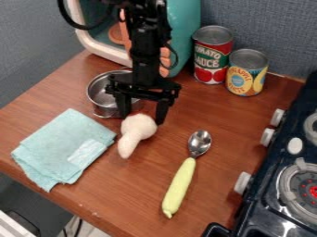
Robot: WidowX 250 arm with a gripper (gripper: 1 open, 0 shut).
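Observation:
My black gripper [141, 107] is low over the table, just behind a white mushroom-shaped toy [135, 131], with its fingers around or beside the toy's head; whether it holds anything cannot be told. A metal pot [102, 90] sits behind it, partly hidden by the arm. A light blue folded cloth [59, 150] lies at the left, and a spoon [199, 143] with a pale yellow handle lies at the right.
A teal microwave [184, 23] stands at the back, with two cans [212, 60] [247, 76] beside it. A black stove [286, 181] fills the right side. The table's middle right is fairly clear.

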